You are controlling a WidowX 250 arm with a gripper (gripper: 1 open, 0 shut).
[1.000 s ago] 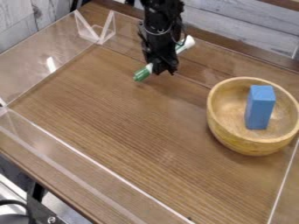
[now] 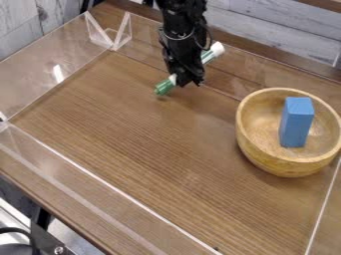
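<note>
My black gripper [image 2: 186, 72] reaches down from the top centre of the camera view, shut on a slim green and white tube [image 2: 167, 86] lying at a slant near the back of the wooden table. The tube's green end points to the front left, and its white end shows behind the gripper at upper right. The fingertips are small and partly hidden.
A wooden bowl [image 2: 250, 142] holding an upright blue box [image 2: 296, 125] stands at the right. Clear plastic panels edge the table on the left, with a white wall behind. The table's middle and front [image 2: 154, 169] are bare.
My gripper and the tube have shifted very slightly to the right over the last second. The bowl and blue box have not moved.
</note>
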